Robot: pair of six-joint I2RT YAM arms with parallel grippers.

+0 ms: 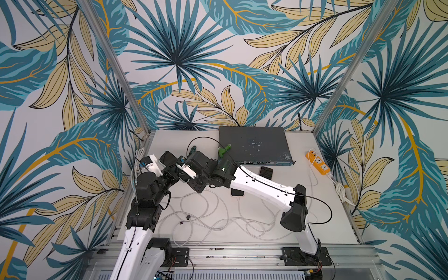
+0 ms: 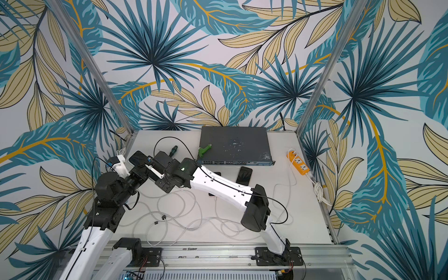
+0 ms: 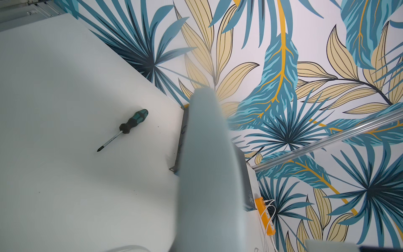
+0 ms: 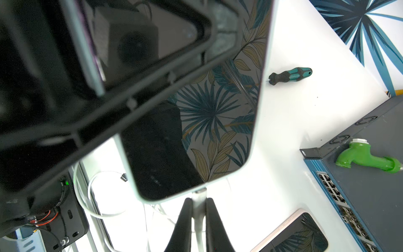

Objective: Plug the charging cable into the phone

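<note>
A large dark-screened phone (image 4: pixel 210 126) is held up at the left of the table by my left gripper (image 1: pixel 173 165), which is shut on it; it fills much of the right wrist view. A white cable plug (image 4: pixel 198 214) sits between the dark fingertips of my right gripper, its tip at the phone's bottom edge; I cannot tell whether it is inside the port. The left wrist view shows mostly table and patterned wall, with a blurred pale shape in the middle.
A grey switch (image 1: pixel 254 144) at the back bears a green fitting (image 4: pixel 365 159). A screwdriver (image 3: pixel 132 126) lies nearby, another phone (image 1: pixel 266 172) at centre, an orange power strip (image 1: pixel 317 162) at right. Loose cables cover the front.
</note>
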